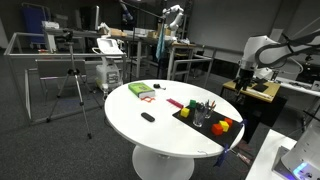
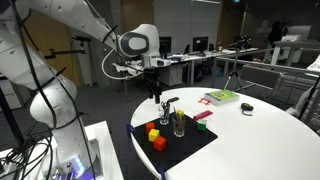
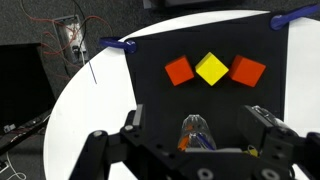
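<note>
My gripper is open, its dark fingers wide apart at the lower left and right of the wrist view, with nothing held between them. In exterior view 2 it [image 2: 155,97] hangs above the left side of the table. Below lie a red cube [image 3: 180,70], a yellow cube [image 3: 211,68] and an orange-red cube [image 3: 246,70] in a row on a black mat [image 3: 152,88]. A clear cup [image 3: 196,128] with pens appears between the fingers, lower than them. Part of a second cup is hidden by the gripper.
A green block [image 2: 202,126] lies across the mat, with another yellow cube [image 1: 184,112] nearby. Blue clamps [image 3: 118,45] sit at the mat's edge. A green-topped box [image 1: 141,89] and a black object [image 1: 148,117] stand farther off. Much of the white table [image 1: 150,132] is clear.
</note>
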